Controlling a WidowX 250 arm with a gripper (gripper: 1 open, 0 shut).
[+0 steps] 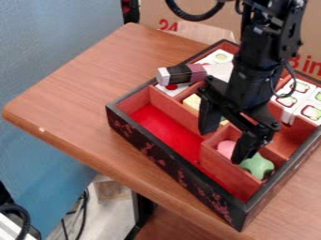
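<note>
The black robot gripper [243, 150] hangs low inside a dark compartmented box [160, 152] with red dividers, over a pink round piece [226, 147] and a green star-shaped piece [257, 168]. I cannot tell whether its fingers hold anything. A yellow piece [192, 101] is partly hidden behind the gripper. The left compartment [158, 120] is empty red. A silver and dark cylinder [178, 75] with a red part lies at the box's back left, on white cards [216, 58].
The wooden table [94, 94] is clear to the left of the box. Cardboard [175, 26] stands behind. Cables [18, 225] hang at the lower left, beside the table.
</note>
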